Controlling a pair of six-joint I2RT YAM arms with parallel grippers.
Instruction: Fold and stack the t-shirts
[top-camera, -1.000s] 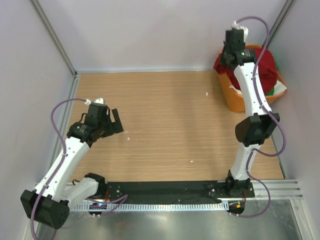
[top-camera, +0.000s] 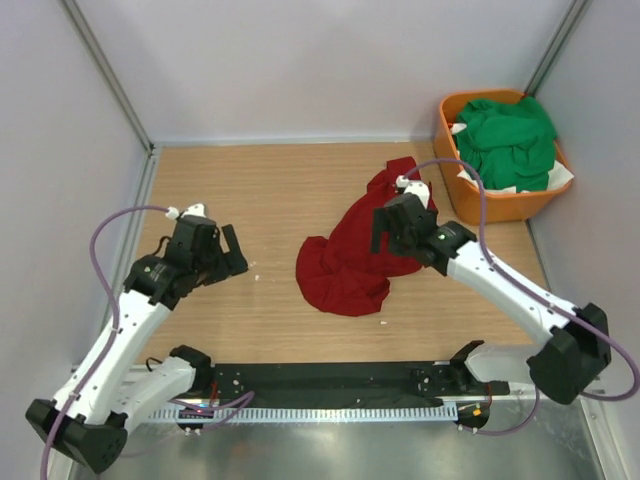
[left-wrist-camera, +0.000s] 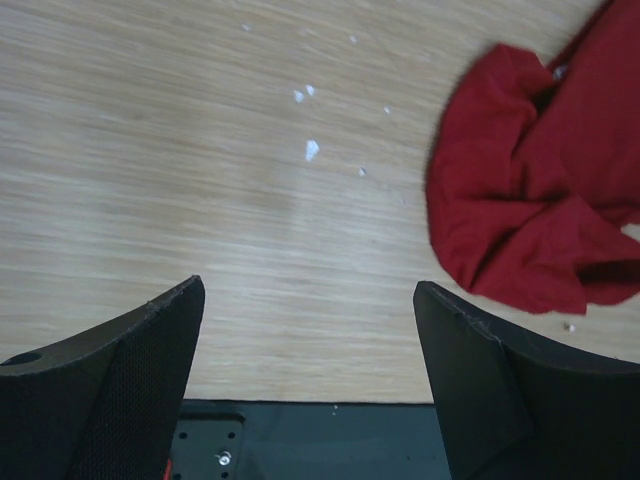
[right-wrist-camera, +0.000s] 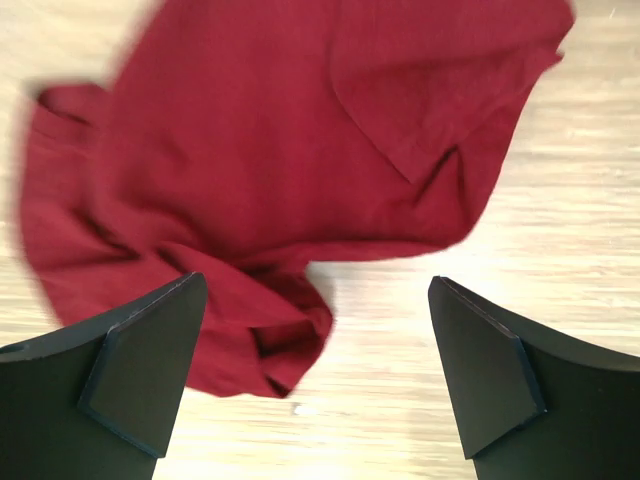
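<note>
A dark red t-shirt (top-camera: 345, 255) lies crumpled across the middle and right of the wooden table, running from the back edge toward the front. Over its right part my right gripper (top-camera: 385, 232) stands open, and in the right wrist view the shirt (right-wrist-camera: 260, 130) spreads beyond the parted fingers (right-wrist-camera: 150, 370) with nothing held. Left of the shirt, above bare wood, is my left gripper (top-camera: 232, 255). Its fingers (left-wrist-camera: 130, 380) are apart and empty, and the shirt (left-wrist-camera: 530, 190) shows at the right of that wrist view.
At the back right corner an orange bin (top-camera: 515, 207) holds green cloth (top-camera: 505, 145) and something white. The left and front of the wooden table (top-camera: 270, 190) are clear apart from small white specks.
The red shirt has come out of the orange bin, carried by my right gripper, and now lies on the table, let go. My left arm has shifted only slightly.
</note>
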